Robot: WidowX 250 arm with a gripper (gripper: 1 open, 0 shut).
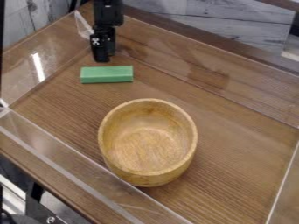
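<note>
A green rectangular block (107, 74) lies flat on the wooden surface, left of centre in the camera view. Above it, near the back left, my black gripper (101, 52) hangs down at the end of the arm, apart from the block. It is open; whether anything small sits between its dark fingers is hard to make out. A round light-wood bowl (149, 140) stands in the lower middle, below and right of the block.
The wooden table (228, 149) is bare to the right of the bowl and between block and bowl. Raised edges border it at the left and right, with a pale plank wall behind.
</note>
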